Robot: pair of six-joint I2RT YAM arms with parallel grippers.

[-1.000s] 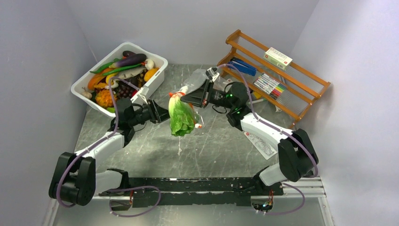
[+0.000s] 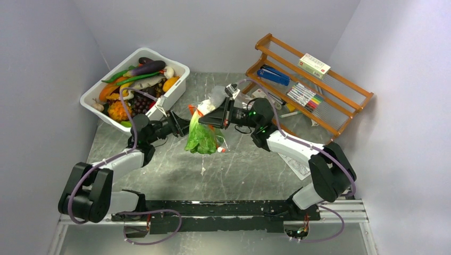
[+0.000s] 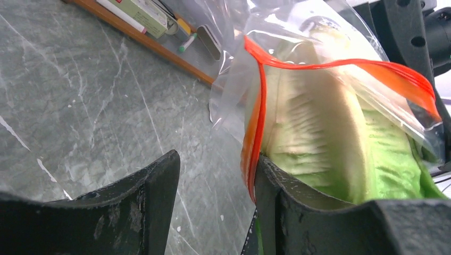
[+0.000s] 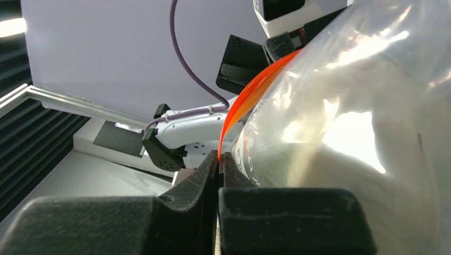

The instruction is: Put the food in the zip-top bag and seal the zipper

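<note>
A clear zip bag with an orange zipper hangs mid-air around a green lettuce, whose pale ribs show at the bag's mouth. My right gripper is shut on the bag's rim at the orange zipper strip, above the table. My left gripper stands open just left of the bag, the near strand of orange zipper by its right finger. Whether the lettuce is wholly inside the bag cannot be told.
A white bin of vegetables stands at the back left. A wooden rack with pens, a stapler and a box is at the back right. The front of the table is clear.
My right gripper and the bag with the lettuce have moved slightly left, toward my left gripper, which has shifted slightly.
</note>
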